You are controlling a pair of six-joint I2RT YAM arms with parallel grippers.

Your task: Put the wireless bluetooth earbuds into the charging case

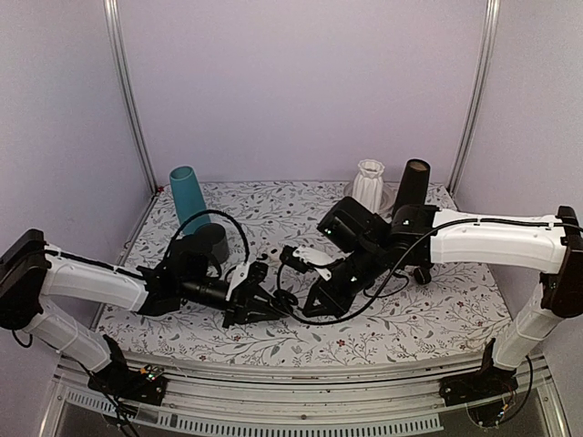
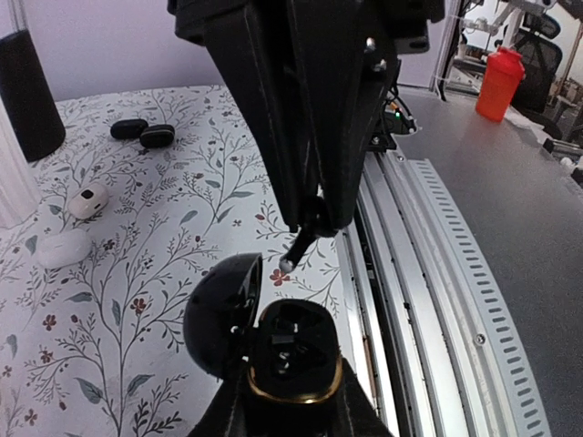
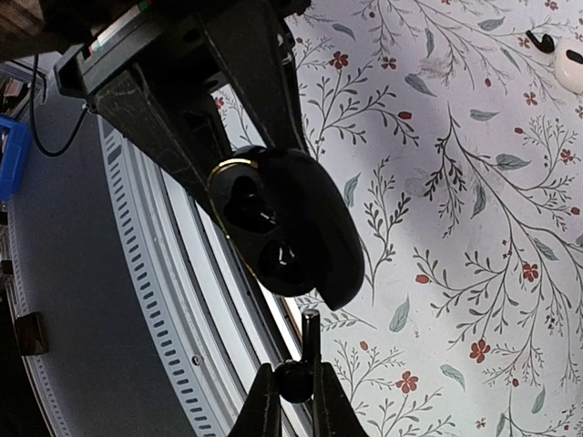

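Observation:
A black charging case [image 3: 250, 223] with its lid [image 3: 319, 228] swung open is clamped in my left gripper [image 1: 276, 308], which is shut on it. Two hollows inside a gold rim face the right wrist camera, and both look empty. The same case [image 2: 296, 341] fills the bottom of the left wrist view, its lid [image 2: 219, 314] to the left. My right gripper is shut on a black earbud [image 3: 311, 341], whose thin stem points toward the case. In the left wrist view the earbud [image 2: 301, 246] hangs just above the case, apart from it.
White pieces [image 2: 89, 200] and small black objects [image 2: 143, 132] lie on the patterned tabletop. A teal cup [image 1: 188, 196] and a dark mug [image 1: 214, 244] stand left; a white vase [image 1: 369, 185] and black cylinder [image 1: 413, 185] stand back right. The front middle is clear.

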